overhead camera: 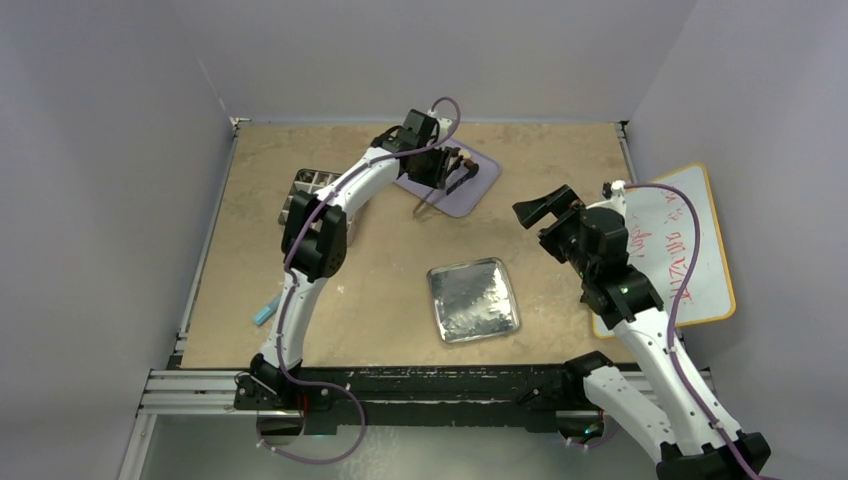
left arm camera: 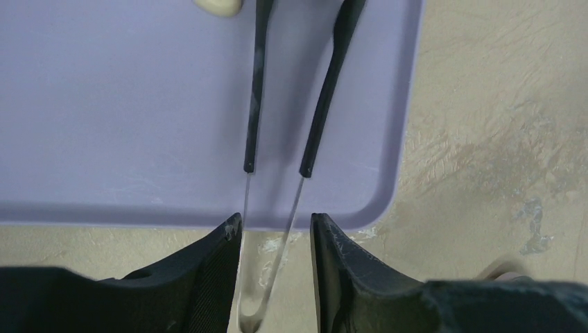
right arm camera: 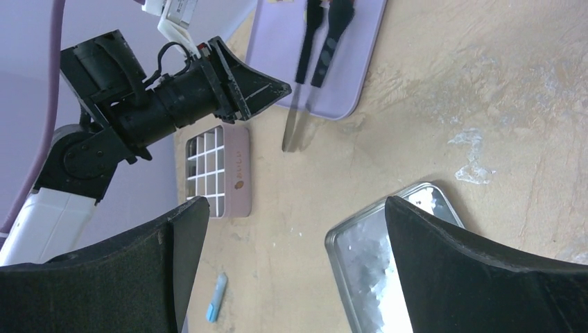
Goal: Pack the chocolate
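My left gripper is over the near edge of the lavender tray (left arm camera: 125,111), its fingers part open. A single pair of black-tipped tongs lies there, its two thin metal arms reaching past the rim below the fingers and joining at the end. A pale piece (left arm camera: 218,5) sits at the top of the left wrist view, cut off. My right gripper (overhead camera: 535,222) stands open over the right of the table, empty.
A pink compartment box (right arm camera: 238,170) is at the left, partly under the left arm. A metal tray (overhead camera: 473,300) lies at front centre, a whiteboard (overhead camera: 670,250) at right, a blue object (overhead camera: 266,310) at front left.
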